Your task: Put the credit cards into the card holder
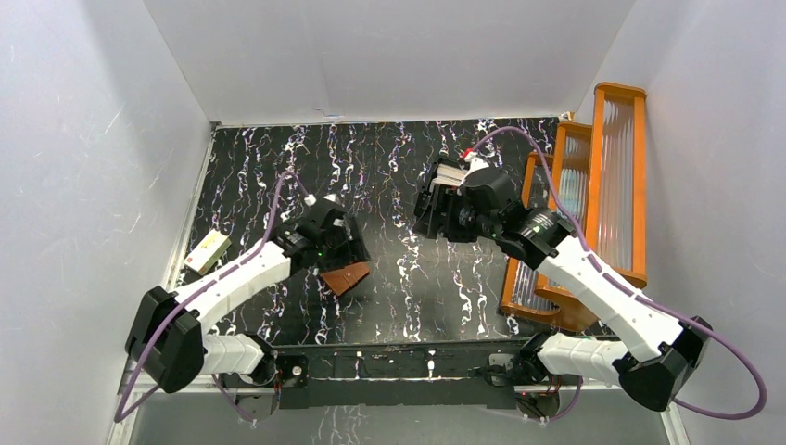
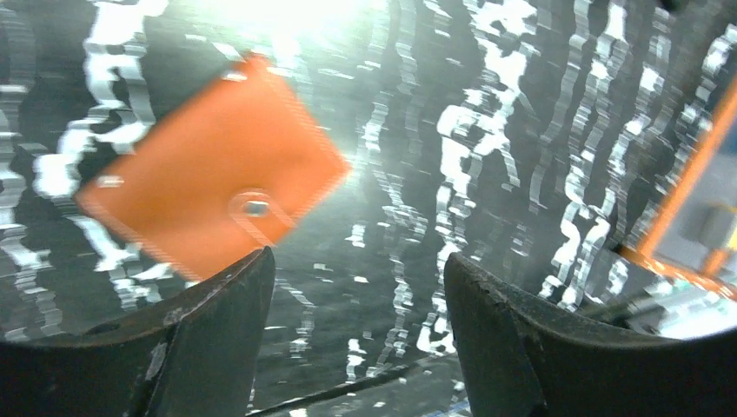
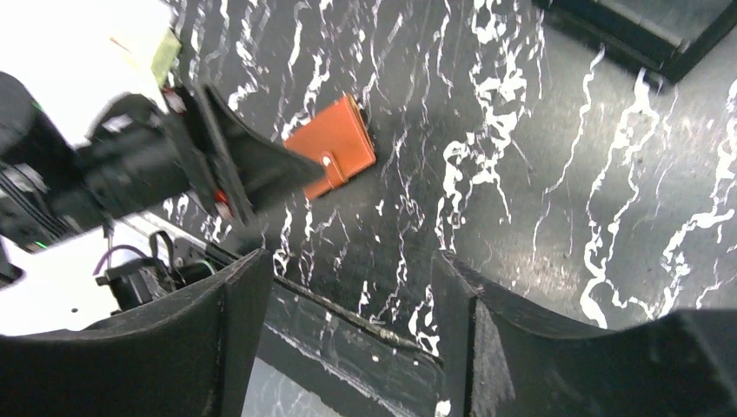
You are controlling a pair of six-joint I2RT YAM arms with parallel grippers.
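A brown-orange card holder lies just below my left gripper in the top view. In the left wrist view the same holder, with a round snap, shows beyond the fingertips and to their left. Between the left fingers there is a wide gap with nothing in it. My right gripper also stands open and empty, up over the right half of the table. No loose credit card can be made out; the dark box beside the right gripper has pale contents that I cannot identify.
At the left edge lies a small pale yellow box. Wooden-framed ribbed panels stand along the right side. The middle of the black marbled table is clear.
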